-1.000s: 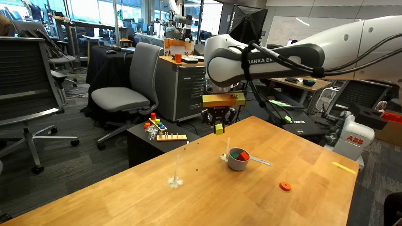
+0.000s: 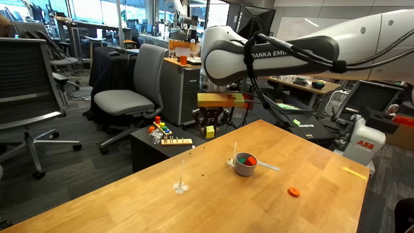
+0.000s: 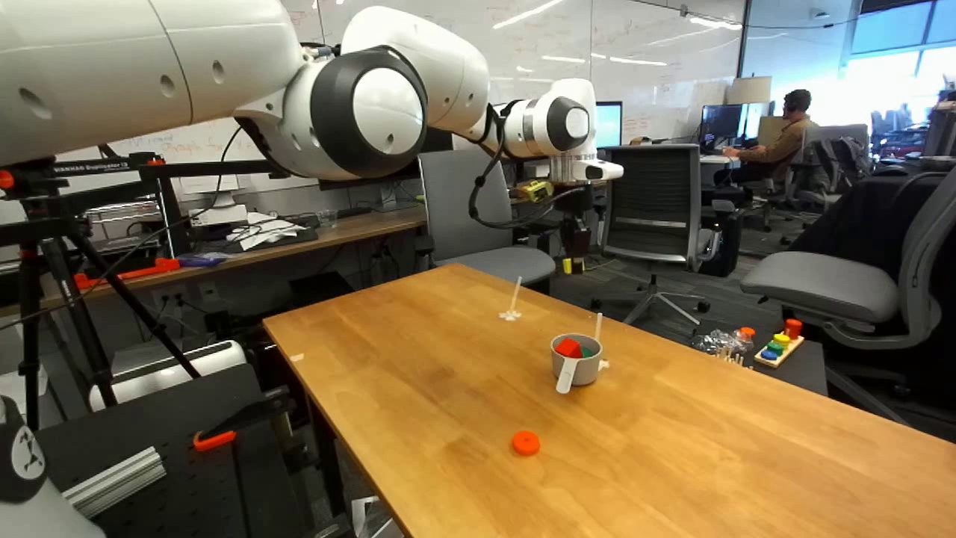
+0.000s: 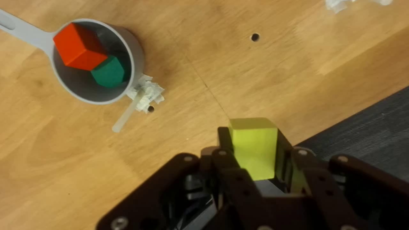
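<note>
A yellow block (image 4: 255, 151) is pinched between the fingers of my gripper, which is shut on it. In exterior view 1 the block (image 2: 210, 131) hangs in the air near the table's far edge, well above the surface. The grey measuring cup (image 2: 245, 169) stands on the table with its handle sticking out. Inside it lie a red block (image 4: 78, 46) and a green block (image 4: 109, 72). My gripper is off to one side of the cup, not over it. An orange disc (image 3: 526, 442) lies flat on the table, apart from the cup.
One thin upright stick (image 2: 235, 150) stands right beside the cup, taped to the table; another stick (image 2: 181, 172) rises farther left. A black side table (image 2: 145, 155) holds peg toys (image 2: 176, 142). Much of the tabletop (image 3: 717, 448) is bare.
With the yellow block still held, my gripper has moved left and slightly up in exterior view 1, away from the cup. Cup, blocks inside and disc are unmoved.
</note>
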